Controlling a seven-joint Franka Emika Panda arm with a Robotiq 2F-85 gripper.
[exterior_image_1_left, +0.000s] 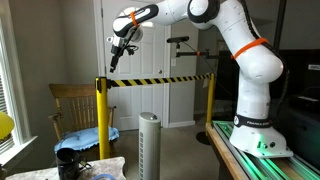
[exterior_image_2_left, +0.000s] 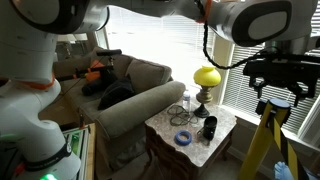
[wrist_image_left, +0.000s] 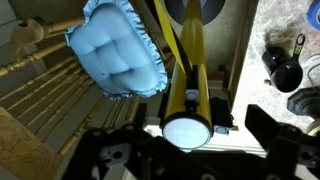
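My gripper (exterior_image_1_left: 112, 56) is open, held high above the yellow stanchion post (exterior_image_1_left: 103, 130) in exterior view 1. In the wrist view the post's round top (wrist_image_left: 187, 131) lies between the dark fingers, with the yellow shaft running away below it. The second exterior view has the gripper (exterior_image_2_left: 281, 100) close around or just above the post's blue-tinted top; whether they touch, I cannot tell. A yellow-and-black striped belt (exterior_image_1_left: 160, 81) stretches from this post to another post (exterior_image_1_left: 211, 98) on the right.
A wooden chair with a blue cushion (wrist_image_left: 118, 47) stands beside the post. A small table (exterior_image_2_left: 200, 147) bears a black mug (exterior_image_2_left: 209, 127), a blue tape roll (exterior_image_2_left: 183, 138) and a yellow lamp (exterior_image_2_left: 206, 78). A grey cylinder (exterior_image_1_left: 149, 145) stands in front, a sofa (exterior_image_2_left: 130, 75) further off.
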